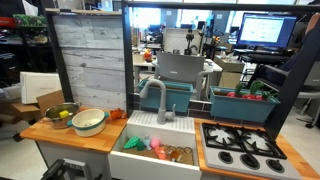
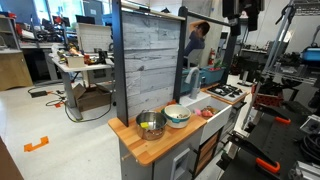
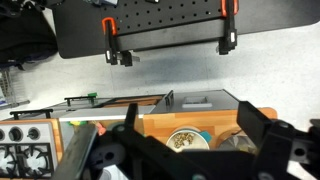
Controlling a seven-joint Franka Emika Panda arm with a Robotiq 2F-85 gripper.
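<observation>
In the wrist view my gripper points down over the counter's front, its two dark fingers set wide apart and nothing visible between them. Below it in that view is a pale pot with some food-like bits inside. From the front, the same cream pot stands on the wooden counter beside a metal bowl with something yellow in it. An orange-red item lies to the pot's right. Several colourful toys rest in the white sink.
A black-grated stove occupies the counter's right side. The tap rises behind the sink. Teal bins hang at the back, and an upright wooden panel with dark posts stands behind the pots. Open floor shows before the counter.
</observation>
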